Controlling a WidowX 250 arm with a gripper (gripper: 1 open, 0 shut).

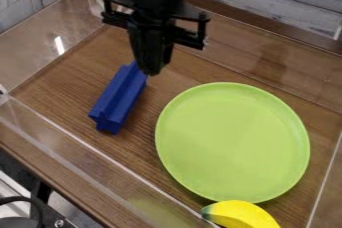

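Observation:
My black gripper [151,64] hangs over the upper middle of the wooden box floor, its fingers shut with nothing visible between them. Just below and left of it, a long blue block [116,100] lies on the wood. A large green plate [233,142] fills the lower right, with a yellow banana-like object [238,215] at its near edge, partly cut off by the frame.
Clear plastic walls [54,44] border the wooden floor. Bare wood [254,62] lies behind the plate and at the back right. Cables and dark hardware sit outside the box at lower left.

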